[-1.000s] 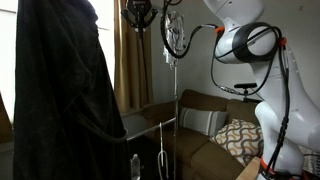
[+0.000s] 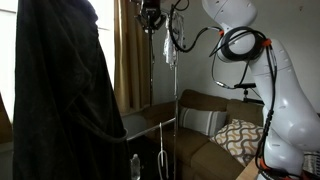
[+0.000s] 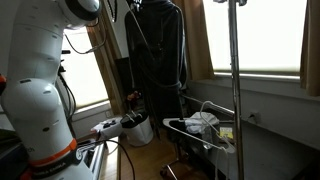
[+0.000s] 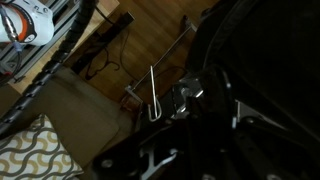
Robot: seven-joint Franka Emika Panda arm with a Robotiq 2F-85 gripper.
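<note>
My gripper [image 2: 150, 18] is raised high near the top of the room, beside a tall metal pole [image 2: 177, 85]. Its fingers look shut in the dim wrist view, and nothing clear shows between them. A large dark garment [image 2: 65, 90] hangs at the left, close to the camera; in the second exterior view the dark hanging cloth [image 3: 155, 50] is behind the arm. Below the gripper, a white looped object, perhaps a hanger [image 4: 155, 112], shows in the wrist view.
A brown sofa [image 2: 205, 158] with a striped cushion [image 2: 203, 121] and a patterned cushion [image 2: 240, 138] stands behind. A low white rack [image 3: 205, 128] is by the pole. Whitish items [image 2: 170, 45] hang near the pole's top.
The sofa and rack have stayed put.
</note>
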